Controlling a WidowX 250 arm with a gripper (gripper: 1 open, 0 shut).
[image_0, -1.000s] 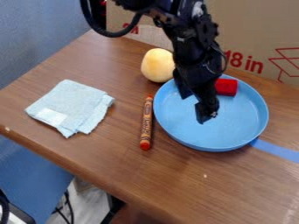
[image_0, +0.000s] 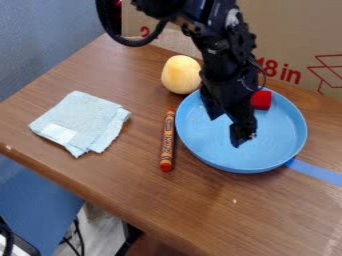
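Note:
My black gripper (image_0: 229, 118) hangs over the left half of a blue plate (image_0: 254, 148), its fingers pointing down; whether they hold anything is hard to tell. A red block (image_0: 262, 98) sits at the back of the plate, behind the gripper. A yellow round object (image_0: 181, 74) rests left of the plate's back edge. A long orange-brown stick (image_0: 168, 141) lies just left of the plate. A folded pale blue cloth (image_0: 80, 123) is at the left of the table.
The wooden table (image_0: 147, 205) has bare room in front. Cardboard (image_0: 301, 45) stands behind, and blue tape (image_0: 321, 174) runs right of the plate.
Over the last second the gripper has shifted slightly over the plate; the objects on the table look unmoved.

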